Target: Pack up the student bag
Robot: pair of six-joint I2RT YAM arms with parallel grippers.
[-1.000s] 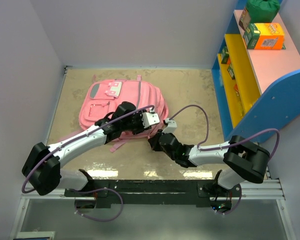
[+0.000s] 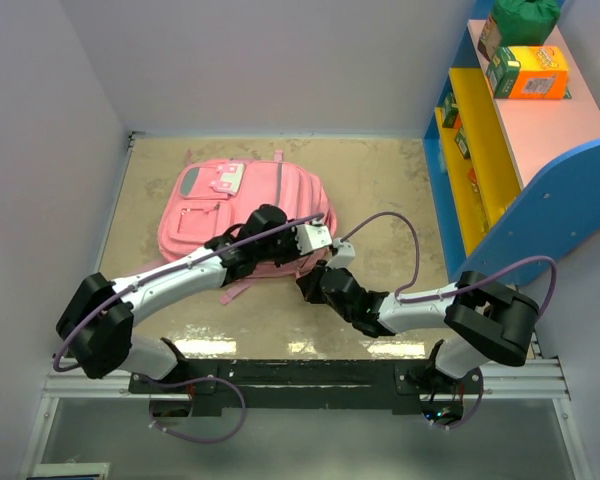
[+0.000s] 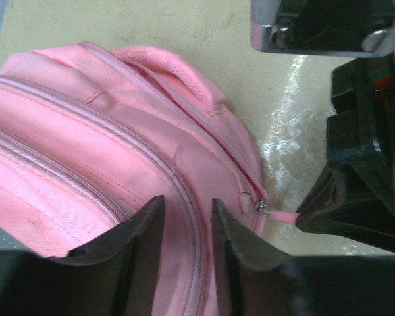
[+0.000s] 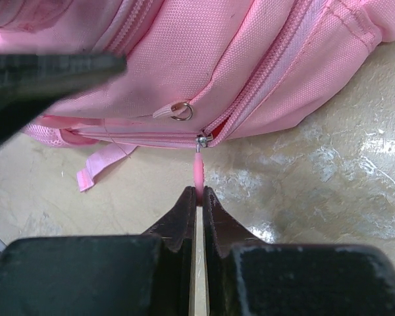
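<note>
A pink backpack (image 2: 242,205) lies flat on the table, its zipper closed along most of the visible side. In the right wrist view a pink zipper pull (image 4: 198,169) hangs from a metal slider at the bag's edge, and my right gripper is shut on the end of that pull. My left gripper is over the bag, part open, its two fingers apart above a seam of the pink fabric (image 3: 151,171). Nothing visible lies between them. The right gripper's dark body (image 3: 362,158) stands close beside it in the left wrist view.
At the right stands a blue, yellow and pink shelf (image 2: 540,120) carrying an orange box (image 2: 528,72) and a green package (image 2: 520,22). Bare table (image 2: 380,180) is free between bag and shelf. Both arms are close together at the bag's lower right corner.
My left arm has shifted a little to the right, bringing its gripper nearer the right one. The right arm and the bag look unmoved.
</note>
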